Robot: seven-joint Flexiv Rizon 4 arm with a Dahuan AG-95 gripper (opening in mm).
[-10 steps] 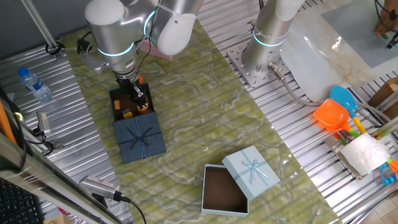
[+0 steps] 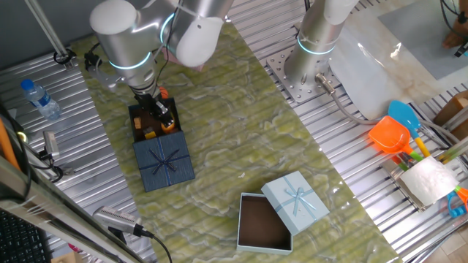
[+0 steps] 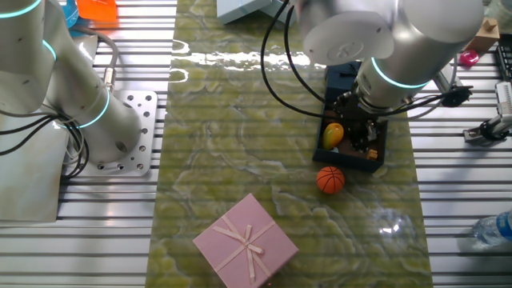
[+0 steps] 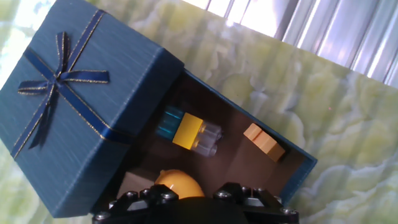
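My gripper (image 2: 164, 115) reaches down into the dark blue gift box (image 2: 134, 126). Its fingertips (image 4: 231, 191) show at the bottom edge of the wrist view, on either side of a rounded yellow-orange toy (image 4: 179, 182). Whether they touch it is hidden. Inside the box also lie a block piece with teal, yellow and clear parts (image 4: 188, 131) and a small orange block (image 4: 264, 142). The blue lid (image 4: 46, 124) with its ribbon bow covers one end of the box. An orange basketball toy (image 3: 330, 180) rests on the mat just outside the box.
A pale blue box (image 2: 264, 225) stands open and empty, its lid (image 2: 296, 202) leaning on it. The pink gift box (image 3: 246, 242) is on the mat. A robot base (image 2: 298, 71) stands beside the mat, and a water bottle (image 2: 42, 101) lies opposite. Mid-mat is clear.
In exterior view 1 the arm has shifted slightly left, its wrist leaning differently, while the fingertips stay over the same spot in the blue box. Boxes and toys look unmoved.
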